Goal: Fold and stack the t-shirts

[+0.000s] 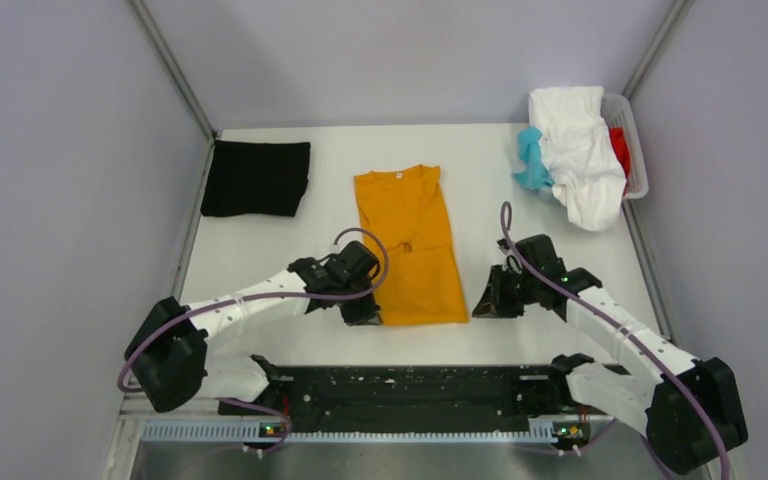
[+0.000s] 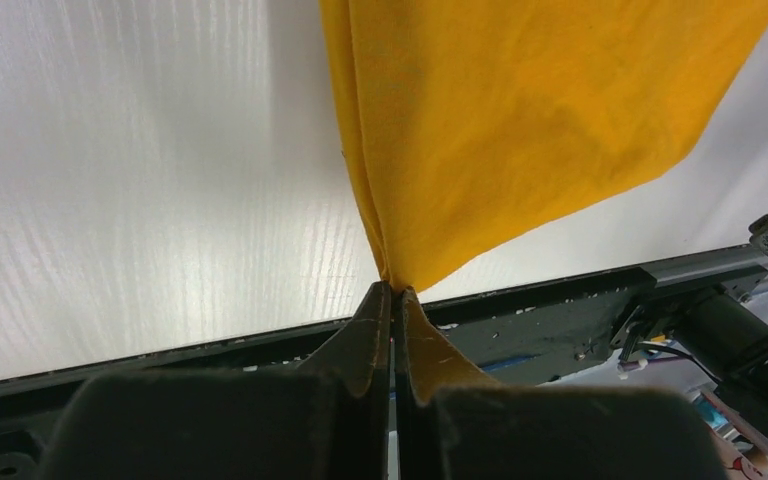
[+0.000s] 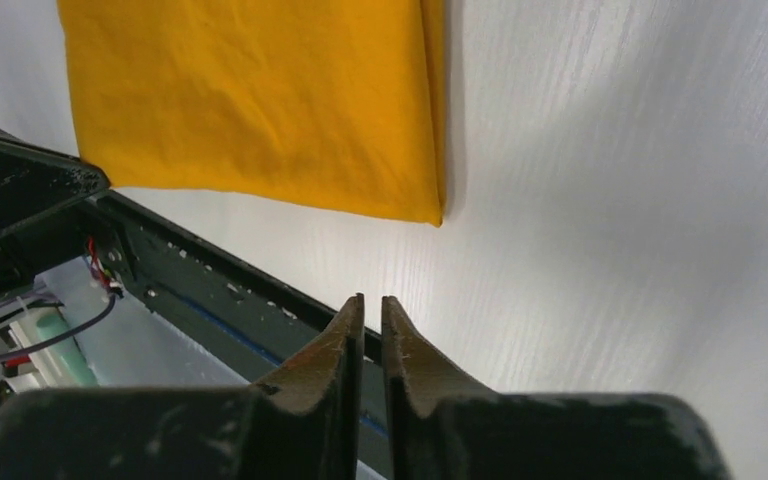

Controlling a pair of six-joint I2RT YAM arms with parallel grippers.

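Note:
An orange t-shirt (image 1: 415, 285), folded into a long strip, lies in the middle of the table with its collar end at the back. My left gripper is shut on its near left corner; the cloth (image 2: 520, 110) runs up from the fingertips. Just off the near right corner of the shirt (image 3: 260, 100), my right gripper stands slightly open, nothing between its fingers. A black folded t-shirt (image 1: 256, 178) rests flat at the back left.
A white basket (image 1: 637, 150) at the back right holds white cloth (image 1: 575, 150), light blue cloth (image 1: 533, 160) and red cloth (image 1: 619, 148), partly hanging out. Bare table lies around the orange shirt. A dark rail (image 1: 400, 390) runs along the front edge.

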